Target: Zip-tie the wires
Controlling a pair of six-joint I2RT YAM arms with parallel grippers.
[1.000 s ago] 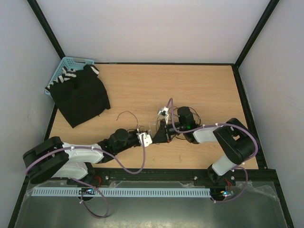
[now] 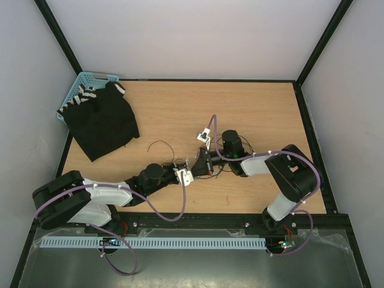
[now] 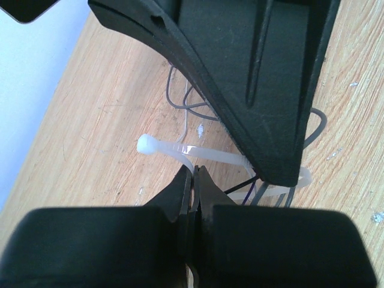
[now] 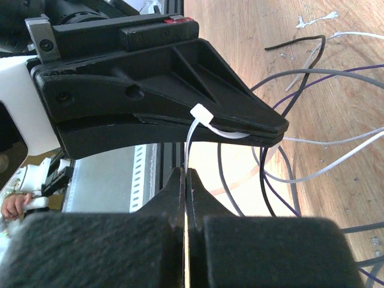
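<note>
A translucent white zip tie (image 3: 210, 153) forms a loop around several thin wires (image 3: 241, 186) in the left wrist view. Its small white head (image 4: 201, 114) stands out in the right wrist view beside the left fingers. My left gripper is shut, with a thin strip of the tie running from the head into its tips. My right gripper is shut too, and another strip comes down from the head between its tips. Both grippers (image 2: 191, 169) meet low over the table's middle, hiding much of the loop from above.
Loose black, grey, white and purple wires spread over the wooden table (image 2: 150, 108), under and around the right gripper. A blue basket (image 2: 90, 79) with a black cloth (image 2: 105, 123) lies at the far left. The table's back half is clear except for the basket and cloth at the left.
My right arm has shifted slightly left and toward the back of the table in the top view. The left arm is almost where it was.
</note>
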